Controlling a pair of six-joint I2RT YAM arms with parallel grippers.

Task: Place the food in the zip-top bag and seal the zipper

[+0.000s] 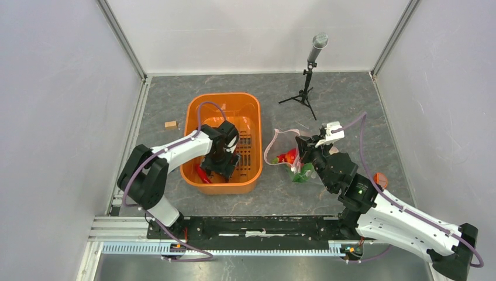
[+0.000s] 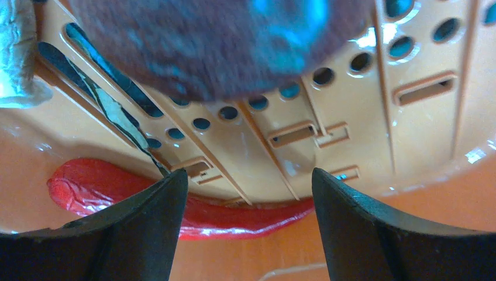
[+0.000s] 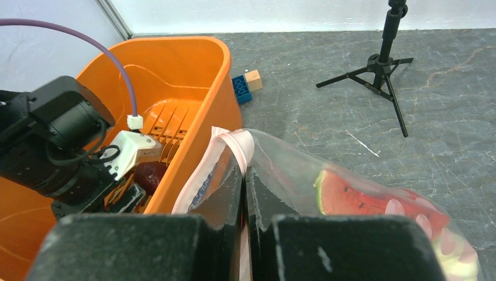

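Observation:
My left gripper is open, down inside the orange basket, over a red chili-like item. A dark red round item sits just beyond the fingertips, and a pale piece lies at the left wrist view's edge. My right gripper is shut at the pinkish rim of the clear zip bag, its fingers pinching that rim. The bag holds a watermelon slice and other red, green and pale food.
A microphone stand stands at the back right. Small blocks lie outside the basket's left side. An orange round item lies right of my right arm. The mat between stand and bag is clear.

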